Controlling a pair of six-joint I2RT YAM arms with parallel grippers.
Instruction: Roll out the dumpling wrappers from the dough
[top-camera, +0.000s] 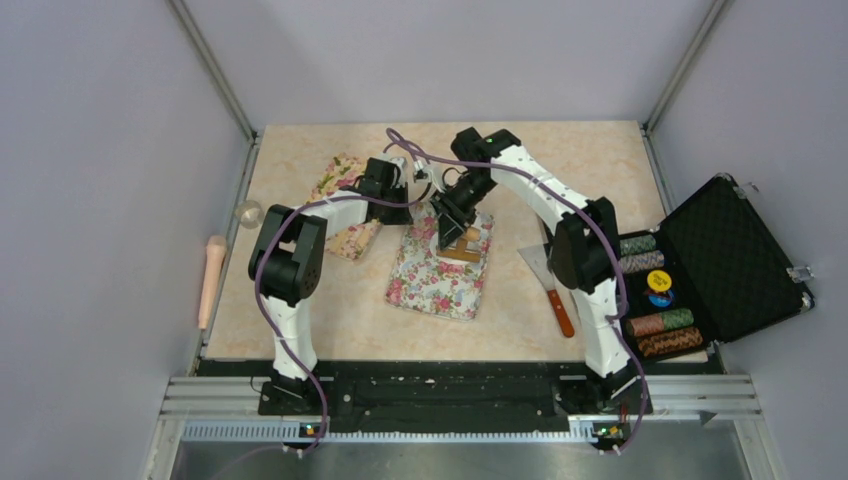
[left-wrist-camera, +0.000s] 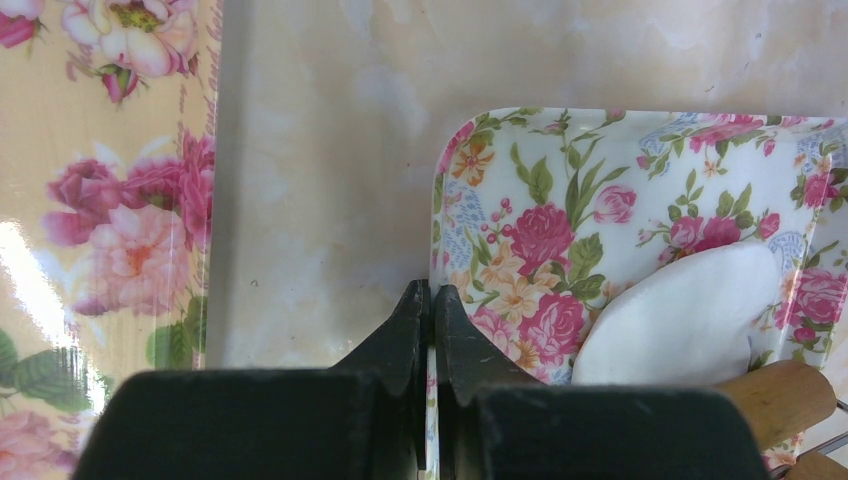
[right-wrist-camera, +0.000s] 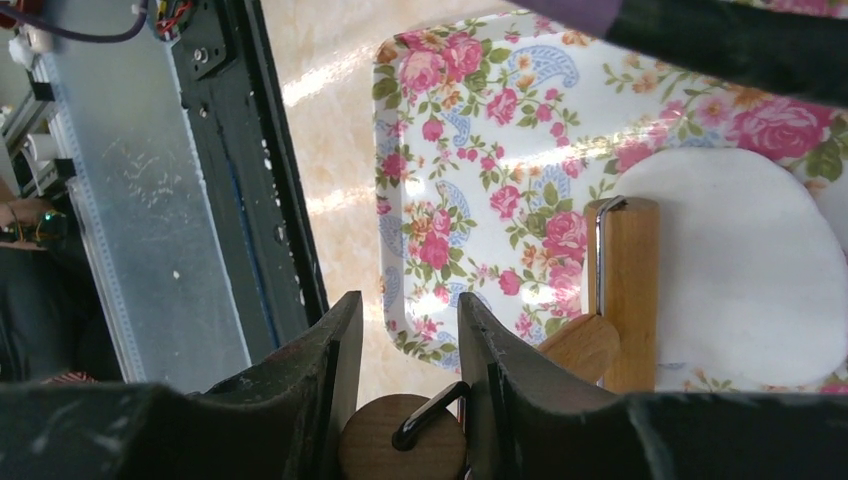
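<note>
My right gripper (top-camera: 450, 225) grips one wooden cylinder of a double-ended roller (right-wrist-camera: 630, 290), whose other wooden cylinder lies across the white round of dough (right-wrist-camera: 740, 270) on the white floral board (top-camera: 435, 290). The small roller's round end, with its wire axle, shows between the fingers in the right wrist view. My left gripper is shut at the left rim of that board, beside the dough (left-wrist-camera: 670, 320); whether the thin rim is between its fingers is hard to see.
A second floral board (top-camera: 350, 240) lies at the left. A cleaver (top-camera: 540, 275) lies right of the work board, by an open case (top-camera: 740, 250) of poker chips. A rolling pin (top-camera: 213, 270) is at the far left. The table's front is clear.
</note>
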